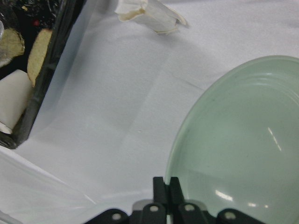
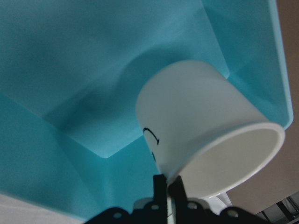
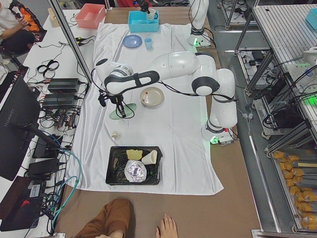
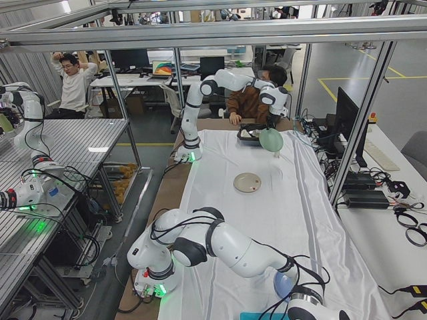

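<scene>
A pale green plate [image 1: 238, 135] is held at its rim by my left gripper, shut on it over the cloth beside the black tray [image 3: 132, 181]. The tray holds foil [image 3: 135, 170], a white cup [image 3: 149, 158] and yellowish pieces [image 3: 133, 153]. My right gripper is shut on the rim of a white cup [image 2: 196, 107] with a black drawn mark, tilted over the blue bin [image 2: 60, 56].
A beige plate [image 3: 152, 96], blue plate [image 3: 132, 41] and small blue cup [image 3: 148, 43] stand on the white cloth. A crumpled pale scrap [image 1: 147, 14] lies near the black tray. A pink bin [image 3: 90, 16] is at back left.
</scene>
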